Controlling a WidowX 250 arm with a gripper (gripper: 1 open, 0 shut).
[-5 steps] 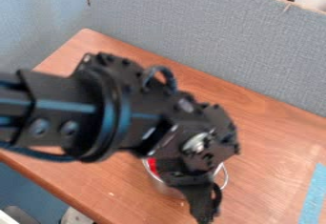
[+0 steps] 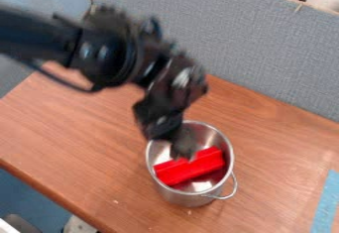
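My black gripper [image 2: 169, 138], blurred, hangs over the back rim of a steel pot [image 2: 189, 191] at the lower middle of the camera view. Inside the pot lie red bar-like objects [image 2: 183, 173]. The gripper's fingers point down toward the pot; I see nothing held, though the blur makes the fingertips hard to make out.
The wooden table [image 2: 66, 138] is clear to the left and right of the pot. A blue tape strip [image 2: 324, 202] lies at the right. A grey padded wall [image 2: 252, 49] runs along the back.
The arm has moved up and back, away from the front of the pot, uncovering more of the pot and the red objects inside.
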